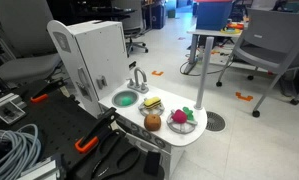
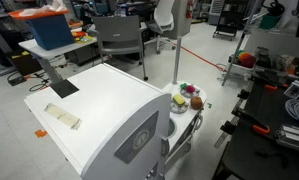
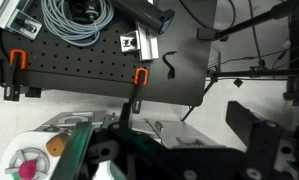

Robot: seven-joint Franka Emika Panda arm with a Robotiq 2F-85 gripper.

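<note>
My gripper is open in the wrist view, its dark fingers [image 3: 247, 122] wide apart and nothing seen between them. It hangs over the edge of the black table and the floor beside it. In exterior view 1, a white toy sink counter holds a grey basin [image 1: 125, 99] with a green item in it and a grey faucet [image 1: 137, 74]. Beside the basin are a yellow block [image 1: 152, 103] on a small dish, a brown round item [image 1: 152, 122], and a plate with a pink item [image 1: 179, 116] and a green item [image 1: 190, 113]. The wrist view shows the pink item [image 3: 29, 156] and the brown item [image 3: 57, 146] lower left.
The black table [image 3: 179, 85] carries coiled cable [image 3: 74, 28] and orange-handled clamps [image 3: 141, 77]. A tall white panel [image 1: 94, 55] stands behind the basin. A white post [image 1: 204, 75] and a grey chair [image 1: 267, 50] stand beyond; bare floor lies to the right.
</note>
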